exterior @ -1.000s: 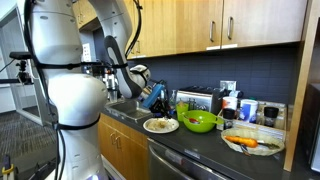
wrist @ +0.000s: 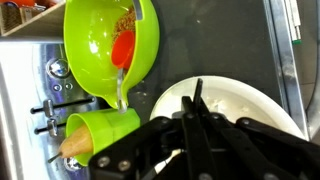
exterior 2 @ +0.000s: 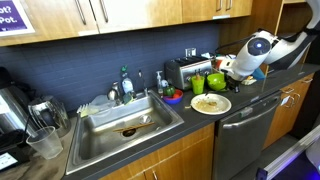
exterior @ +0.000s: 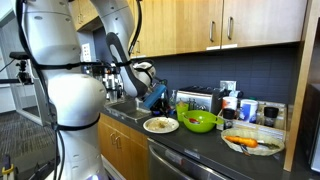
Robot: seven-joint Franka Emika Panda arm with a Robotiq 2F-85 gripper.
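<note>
My gripper points down over a white plate in the wrist view. Its dark fingers are together, and whatever may be between them does not show. Pale food seems to lie on the plate, partly hidden by the gripper in the wrist view. Left of the plate is a green bowl with a red spoon and brown bits inside. Below that bowl in the same view is a green cup holding something wooden. In exterior view 2 the gripper hangs above and behind the plate.
A basket with a carrot lies at the right end of the counter. A toaster stands against the backsplash. The sink is left of the plate in exterior view 2, with bottles behind it.
In exterior view 1 the arm's lower end and gripper have shifted slightly. The plate, bowl and other counter items look unmoved.
</note>
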